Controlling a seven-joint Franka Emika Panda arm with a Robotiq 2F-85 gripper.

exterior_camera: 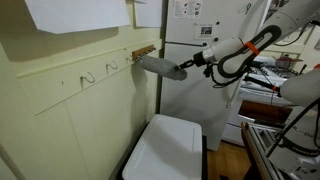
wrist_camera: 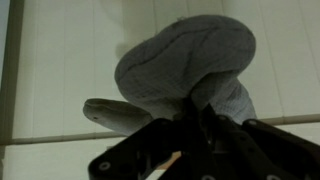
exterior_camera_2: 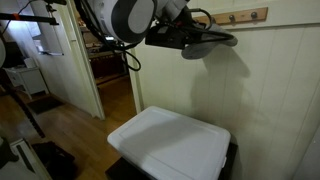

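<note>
A grey oven mitt (exterior_camera: 163, 69) is held out level near the wall rack, clear above the white lid below. In the wrist view the quilted mitt (wrist_camera: 185, 60) fills the middle, its thumb pointing left, and its lower part runs in between the fingers. My gripper (exterior_camera: 187, 66) is shut on it, at the end facing the arm. The mitt (exterior_camera_2: 208, 46) also shows in the second exterior view, partly behind the arm and close to the wooden hook rail (exterior_camera_2: 245, 16). Whether the mitt touches a hook cannot be made out.
A white flat-topped box or table (exterior_camera: 168, 150) stands below along the wall. Several metal hooks (exterior_camera: 88, 77) line the cream wall to the left. A white refrigerator (exterior_camera: 190, 95) is behind, and papers hang above the hooks.
</note>
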